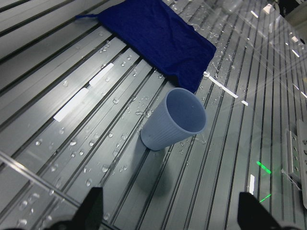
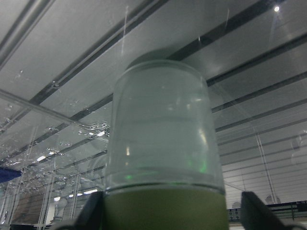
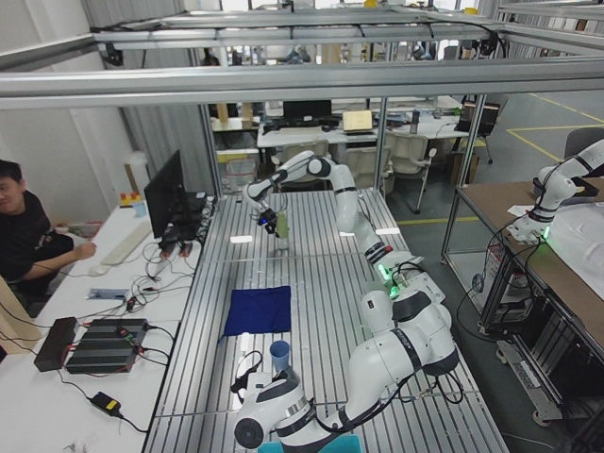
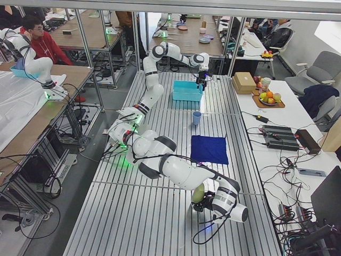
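A blue cup [image 3: 279, 354] [image 4: 196, 118] [image 1: 168, 122] stands on the slatted table. My left gripper [image 4: 201, 82], open and empty, is beyond it by the teal bin, pointed toward the cup. My right gripper [image 3: 274, 223] is at the table's other end, open round a bottle [image 4: 198, 190] with an olive-green part between the fingers and a clear part extending from it, not gripped. Whether the bottle touches the table is unclear.
A dark blue cloth [image 3: 260, 310] [image 4: 209, 149] [image 1: 153, 40] lies between cup and bottle. The teal bin [image 4: 186, 95] is at the left arm's end. Water drops dot the table [image 1: 57, 167]. The table around the cloth is largely clear.
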